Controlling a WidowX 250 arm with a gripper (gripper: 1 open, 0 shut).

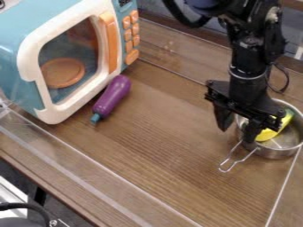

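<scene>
My gripper (245, 124) hangs over the left part of a metal pot (285, 144) at the right, its fingertips low at the rim near the wire handle. A yellow object (271, 128) lies in the pot, partly hidden by the gripper. Whether the fingers hold anything cannot be told from this view.
A toy microwave (53, 53) with a light blue body stands at the upper left. A purple toy eggplant (112, 97) lies beside it. The wooden counter (154, 168) is clear in the middle and front.
</scene>
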